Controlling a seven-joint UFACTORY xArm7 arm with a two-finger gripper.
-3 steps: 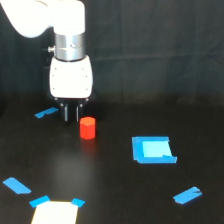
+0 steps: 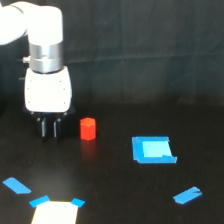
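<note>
A small red block (image 2: 88, 129) sits on the dark table, left of the middle. My gripper (image 2: 50, 128) hangs fingers-down to the left of the block, with a gap between it and the block. Its two dark fingers stand apart, and nothing shows between them; they are hard to make out against the dark table. How high the fingertips are above the table I cannot tell.
Right of the middle lies a pale patch (image 2: 156, 149) framed in blue tape (image 2: 138, 153). A white patch (image 2: 55, 213) with blue tape is at the front edge. More tape strips lie at the left (image 2: 16, 186) and right (image 2: 187, 195). The table between is bare.
My gripper has moved left and lower in the view, away from the red block. The arm now covers a blue tape strip at the back left. The block has not moved.
</note>
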